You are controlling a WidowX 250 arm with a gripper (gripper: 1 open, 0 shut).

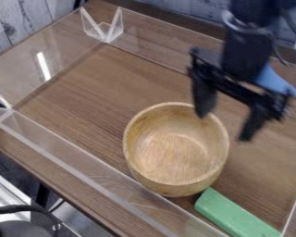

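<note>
My gripper point(228, 106), dark and motion-blurred, hangs open over the right side of the table, above and behind a round wooden bowl point(161, 151). Its fingers point down, and I cannot make out anything between them. The bowl stands empty near the front middle. A green block point(236, 214) lies at the front right, beside the bowl. A blue object point(277, 77) shows at the back right, partly hidden by my gripper.
A clear plastic piece point(103, 28) stands at the back left. The wooden table point(95, 88) is bare on the left. Transparent walls run along its edges.
</note>
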